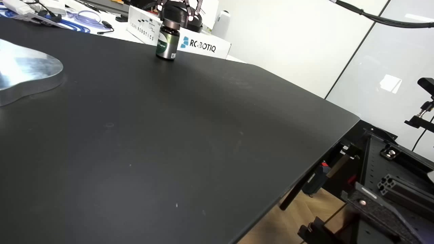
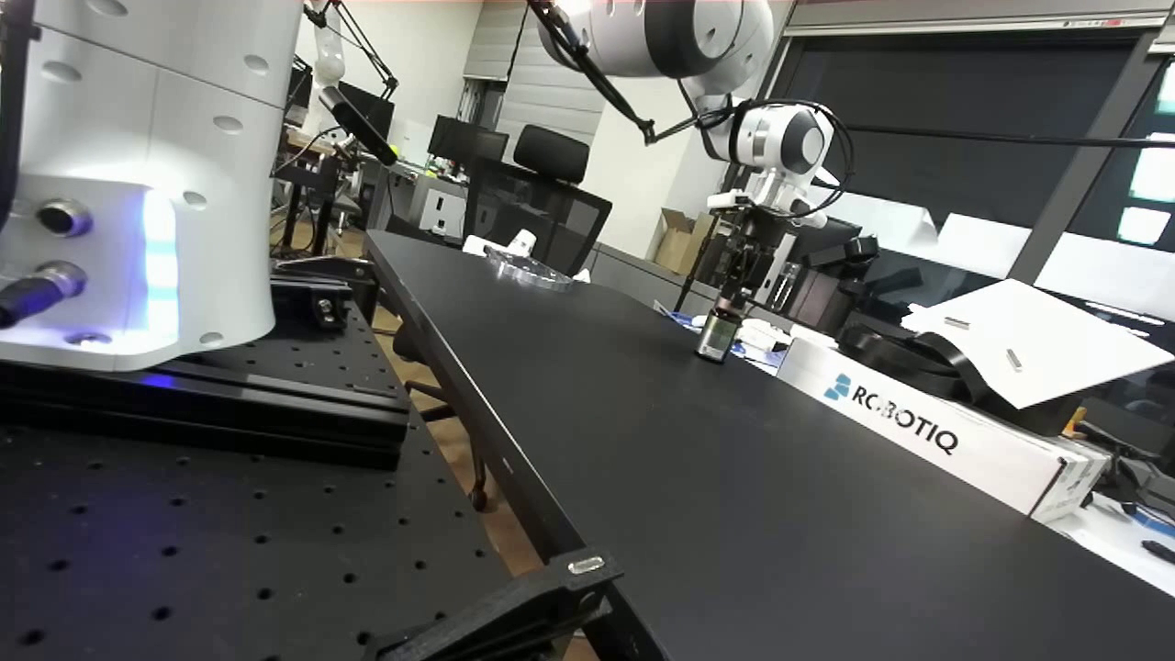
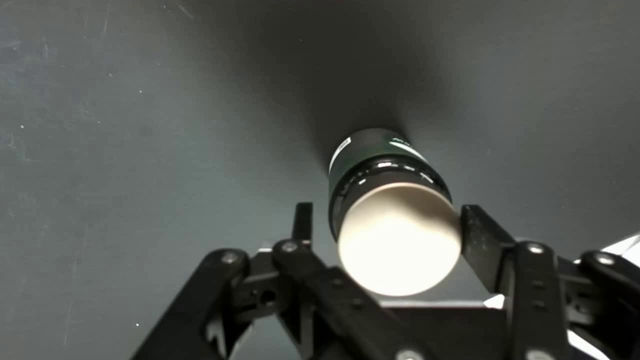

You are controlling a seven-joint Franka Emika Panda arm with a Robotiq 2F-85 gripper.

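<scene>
A dark bottle (image 1: pixel 167 40) with a green and silver label stands upright near the far edge of the black table. From above, in the wrist view, its pale round cap (image 3: pixel 400 240) fills the space toward my right finger. My gripper is part open around the cap: the right fingertip (image 3: pixel 474 225) is against or very close to it, while a gap separates the left fingertip (image 3: pixel 303 222) from it. In the second exterior view my gripper (image 2: pixel 735 288) hangs directly over the bottle (image 2: pixel 719 330).
Behind the bottle stands a white ROBOTIQ box (image 1: pixel 205 44), with cables (image 1: pixel 83 18) to its left. A shiny transparent or metallic piece (image 1: pixel 28 69) lies at the table's left. The broad middle of the black table (image 1: pixel 162 150) is bare.
</scene>
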